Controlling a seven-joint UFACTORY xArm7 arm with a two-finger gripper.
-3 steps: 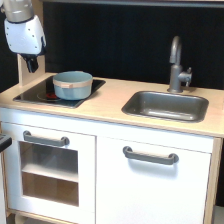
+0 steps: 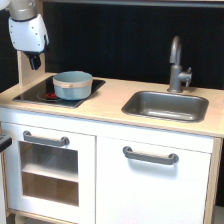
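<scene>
A blue-grey pot [image 2: 73,86] stands upright on the dark stovetop [image 2: 40,93] at the left of the toy kitchen counter. Part of a red burner marking shows to the left of the pot. My gripper [image 2: 35,63] hangs at the upper left, above the stove's back edge and apart from the pot. Its black fingertips are too small here to tell whether they are open or shut. No object can be made out between them.
To the right, a metal sink [image 2: 166,104] is set into the wooden counter, with a tall grey faucet [image 2: 178,68] behind it. Bare counter [image 2: 112,98] lies between stove and sink. Below are a windowed door [image 2: 50,162] and a white cabinet door [image 2: 150,190].
My arm and gripper have shifted slightly to the right in the view. The pot has stayed in its place.
</scene>
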